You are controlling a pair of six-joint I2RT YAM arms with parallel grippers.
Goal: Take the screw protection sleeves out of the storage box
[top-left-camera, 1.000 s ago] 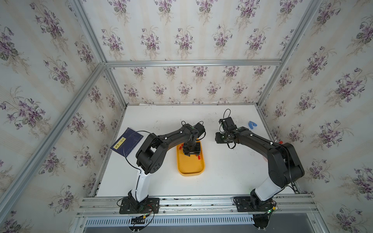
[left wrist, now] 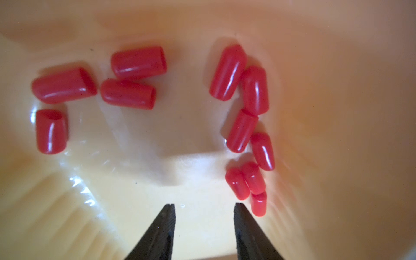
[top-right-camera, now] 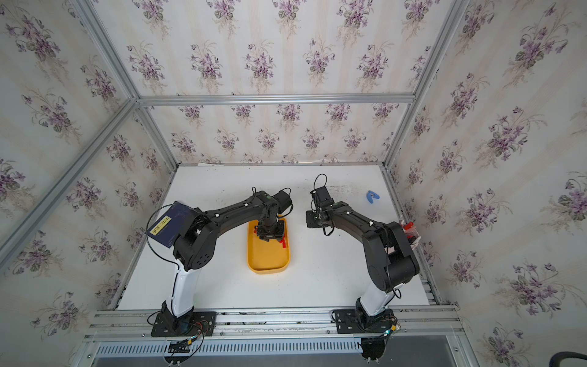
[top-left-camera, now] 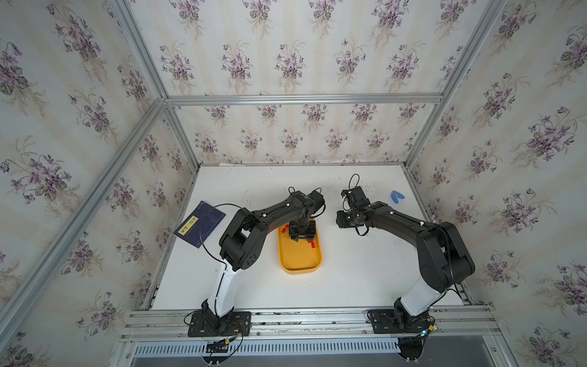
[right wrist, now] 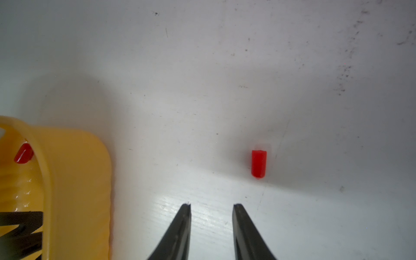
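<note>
Red sleeves lie scattered in the yellow-orange storage box [top-left-camera: 299,271]. In the left wrist view, one cluster of sleeves [left wrist: 255,91] lies on the right and another group [left wrist: 138,62] at upper left. My left gripper is inside the box, open, with nothing between its fingers; the nearest small sleeve [left wrist: 237,183] is just beyond its right finger. Outside, to the box's right, a single red sleeve [right wrist: 258,163] lies on the white table. My right gripper hangs over the table near that sleeve, open and empty.
The box wall [right wrist: 82,182] stands left of my right gripper. A dark blue panel with a yellow label [top-left-camera: 200,224] lies at the left, and a blue object [top-left-camera: 396,196] at the back right. A small bin with red items [top-right-camera: 411,232] stands at the right edge.
The right gripper has shifted slightly left. My left gripper has moved a little within the box, and the box itself looks nudged very slightly toward the back.
</note>
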